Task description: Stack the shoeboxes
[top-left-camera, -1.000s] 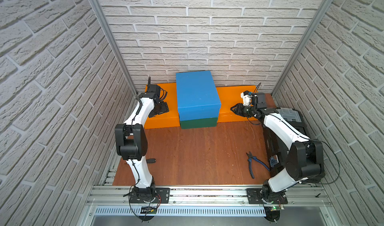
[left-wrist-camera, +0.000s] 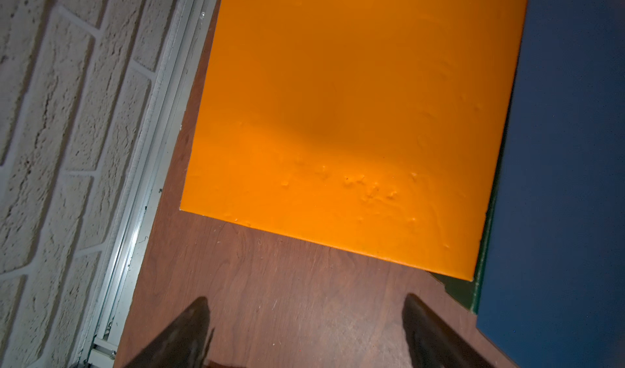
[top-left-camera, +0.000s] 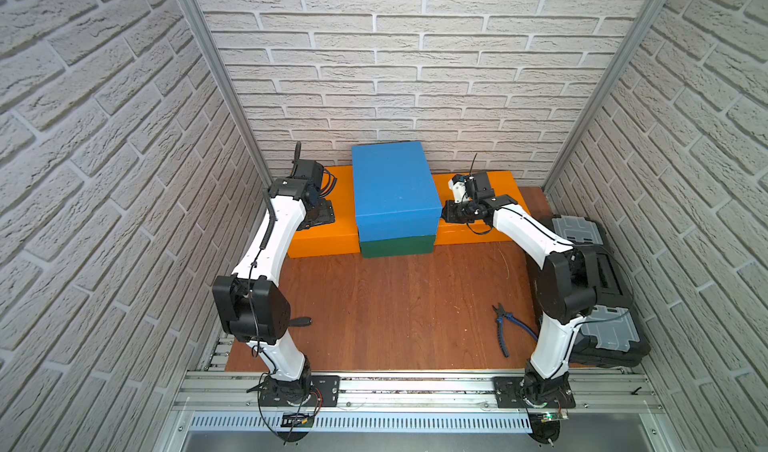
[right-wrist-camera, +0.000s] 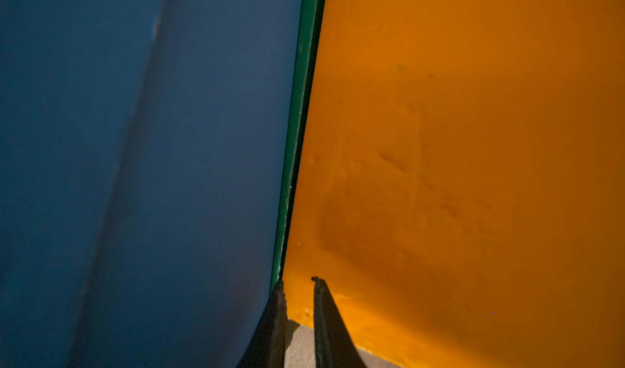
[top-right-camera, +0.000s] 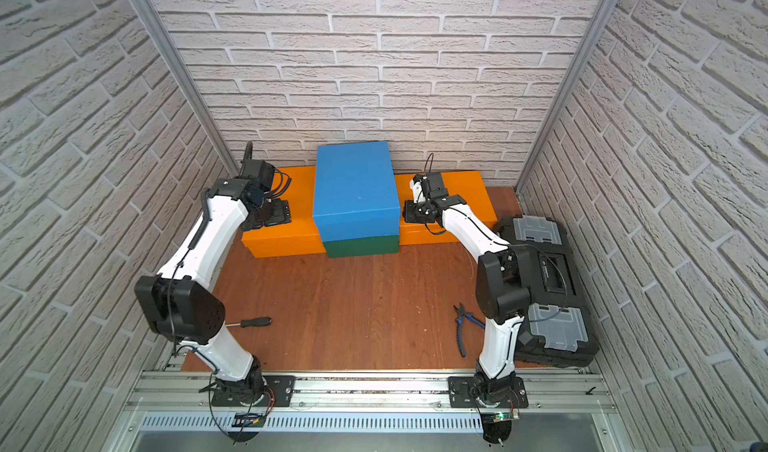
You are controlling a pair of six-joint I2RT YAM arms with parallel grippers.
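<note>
A blue shoebox (top-left-camera: 394, 180) sits on a green shoebox (top-left-camera: 397, 246) at the back centre, flanked by orange shoeboxes on the left (top-right-camera: 292, 240) and right (top-right-camera: 464, 188). My left gripper is open over the front of the left orange box, with nothing between its blurred fingers. My right gripper hangs over the right orange box, close beside the blue box's right side; its fingers are part open with nothing seen between them.
Pliers (top-left-camera: 512, 324) lie at the front right and a screwdriver (top-right-camera: 254, 322) at the front left. Black cases (top-right-camera: 560, 332) stand along the right. The middle foreground is clear.
My right arm has swung left toward the blue box. My left gripper shifted slightly up. The boxes look unmoved.
</note>
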